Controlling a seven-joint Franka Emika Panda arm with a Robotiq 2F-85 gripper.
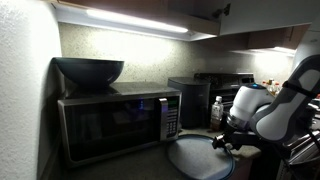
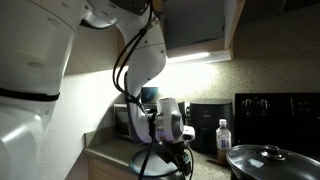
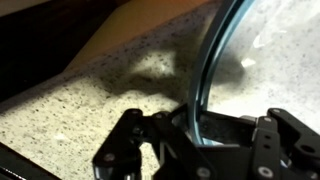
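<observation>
A round blue-rimmed lid, glass-like and pale inside, lies low over the counter at the front of exterior view 1. In the wrist view its curved rim runs down between the fingers of my gripper, which looks shut on that edge. Exterior view 1 puts the gripper at the lid's right side. From exterior view 2 the lid shows partly behind the arm, close to the counter. A shadow falls on the counter beside the rim; whether the lid touches the counter all round, I cannot tell.
A microwave with a dark bowl on top stands to the left. Behind the lid are a black bin-like appliance and a clear bottle. A lidded pan sits on the stove at right.
</observation>
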